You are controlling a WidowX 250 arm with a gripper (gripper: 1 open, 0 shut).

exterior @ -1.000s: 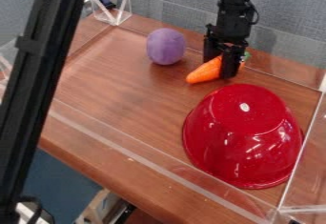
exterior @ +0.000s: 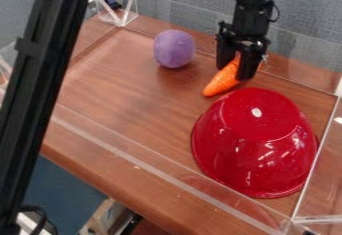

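Observation:
My gripper (exterior: 243,54) hangs from the top centre-right, over an orange carrot (exterior: 222,80) that is tilted up beneath it, its upper end at the fingertips. Whether the fingers are closed on it is hard to tell. A purple ball (exterior: 174,48) sits to the left. A large red upturned bowl (exterior: 254,144) fills the lower right, in front of the carrot.
The wooden table (exterior: 114,104) is bordered by clear plastic walls, with grey foam behind. The left and middle of the table are clear apart from the purple ball. A black post runs down the left of the view.
The carrot has turned steeper, its upper end now higher under the gripper. The gripper has shifted slightly. The ball and bowl are still.

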